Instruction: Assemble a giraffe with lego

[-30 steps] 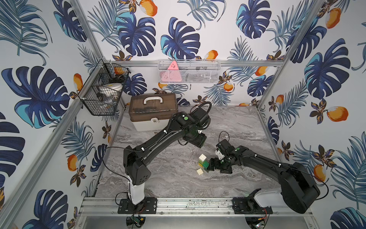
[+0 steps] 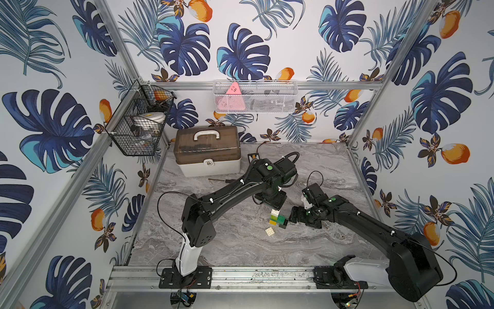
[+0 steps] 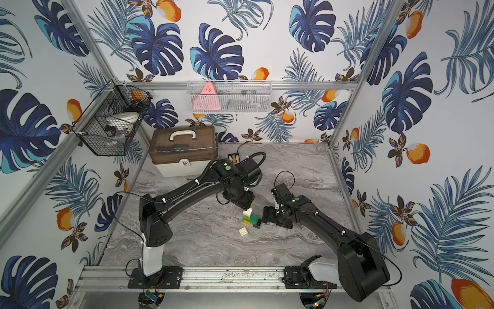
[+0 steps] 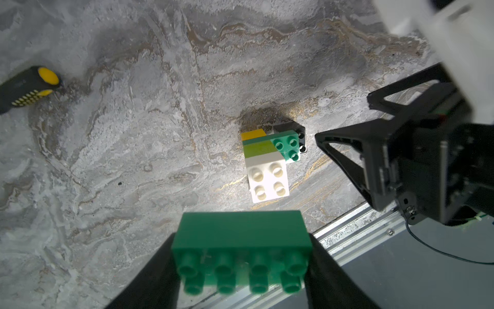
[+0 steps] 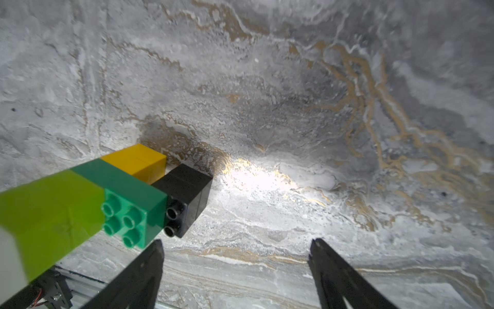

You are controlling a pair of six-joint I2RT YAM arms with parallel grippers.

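Observation:
A small assembly of bricks lies on the table, with white (image 4: 266,177), lime (image 5: 56,216), green (image 5: 133,195), yellow (image 5: 133,157) and black (image 5: 185,188) pieces. A loose cream brick (image 2: 269,231) lies just in front of it. My left gripper hangs behind and above the assembly, shut on a green brick, studs showing in the left wrist view. My right gripper stands open to the right of the assembly, low over the table, with nothing between its fingers.
A brown-lidded toolbox (image 2: 207,146) stands at the back left, with a yellow-black tool (image 4: 28,87) near it. Wire baskets (image 2: 255,103) hang on the walls. The back right of the table is clear.
My left gripper has moved right and toward the front, closer to the assembly. My right gripper has shifted slightly right and back. The assembly has shifted slightly right.

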